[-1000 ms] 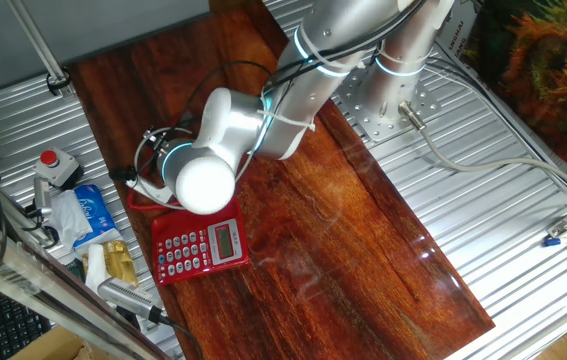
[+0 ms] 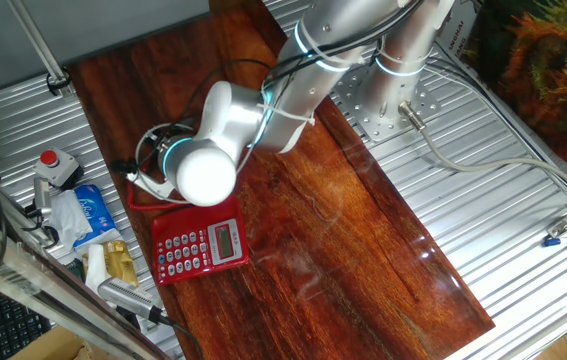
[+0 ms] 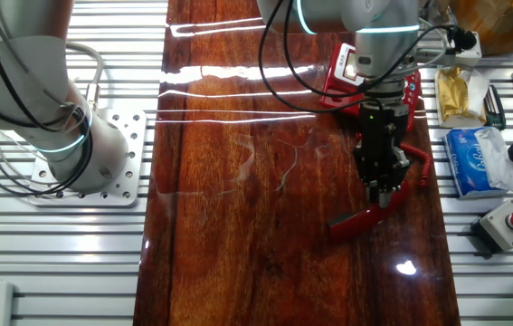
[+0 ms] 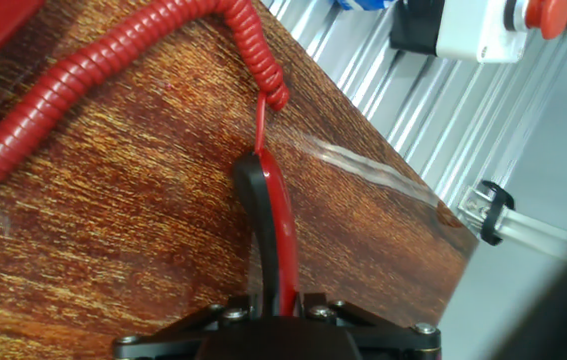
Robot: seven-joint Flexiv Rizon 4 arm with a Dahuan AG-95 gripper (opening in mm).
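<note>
A red telephone base [image 2: 200, 243] with grey keys and a small display sits on the brown wooden board. Its red and black handset [image 4: 281, 225] is off the base, joined to it by a red coiled cord [image 4: 73, 85]. My gripper [image 3: 383, 197] is over the handset, pointing down. In the wrist view its black fingers [image 4: 320, 310] stand close on both sides of the handset, shut on it. From the second exterior view the red handset [image 3: 357, 223] reaches out past the fingertips, low over the board; whether it touches the wood cannot be told.
Beside the board's edge lie a blue and white tissue pack [image 3: 480, 161], a gold packet [image 3: 461, 95] and a red-button box [image 3: 508, 225]. The board [image 2: 363, 270] is bare between the telephone and the arm's base [image 2: 388, 105].
Since about a second ago the arm's end has shifted slightly, up the frame in exterior view 1. The telephone base has not moved.
</note>
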